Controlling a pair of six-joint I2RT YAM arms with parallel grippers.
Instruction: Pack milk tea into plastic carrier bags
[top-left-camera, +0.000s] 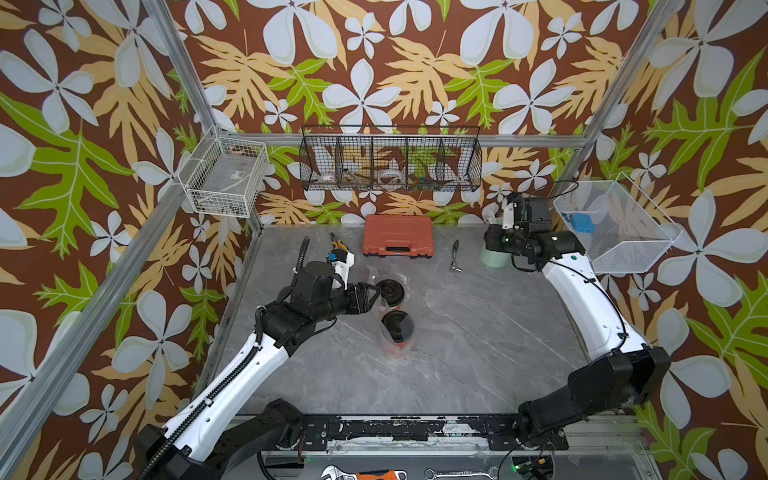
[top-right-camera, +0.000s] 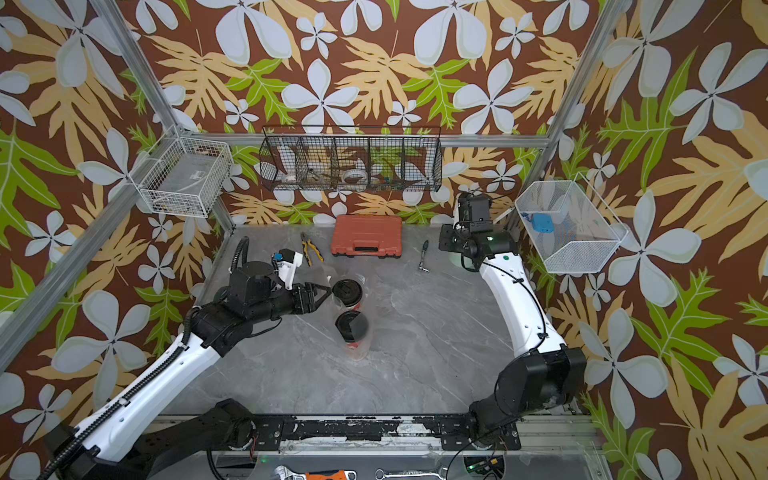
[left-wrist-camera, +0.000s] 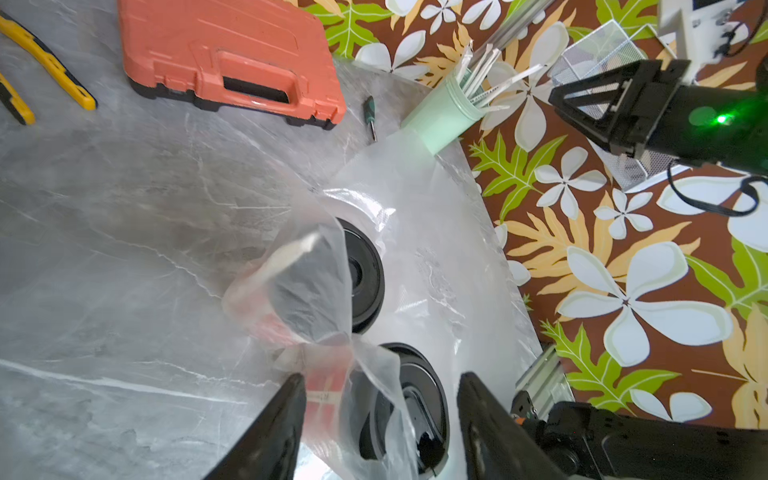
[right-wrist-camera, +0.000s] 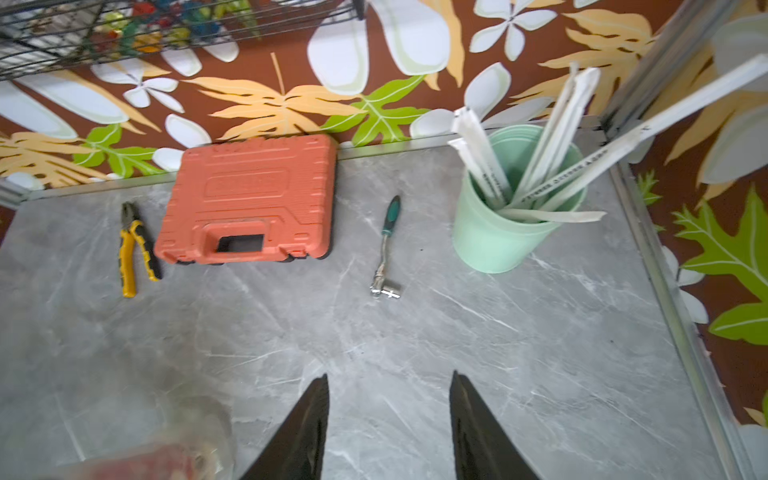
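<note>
Two milk tea cups with black lids, the far cup (top-left-camera: 391, 291) and the near cup (top-left-camera: 396, 326), stand one behind the other mid-table. A clear plastic carrier bag (left-wrist-camera: 308, 284) surrounds them, its film rising in folds around the lids in the left wrist view. My left gripper (top-left-camera: 374, 297) is open just left of the cups; from its wrist, the near lid (left-wrist-camera: 436, 396) and some film appear beyond the parted fingers. Over at the back right, my right gripper has its fingers apart with only bare table between them. It is well away from the bag.
A green bucket (right-wrist-camera: 504, 244) of white straws stands at the back right. Along the back lie a red case (top-left-camera: 397, 236), a ratchet (right-wrist-camera: 385, 248) and yellow pliers (right-wrist-camera: 136, 248). The front right of the table is clear; wire baskets hang above.
</note>
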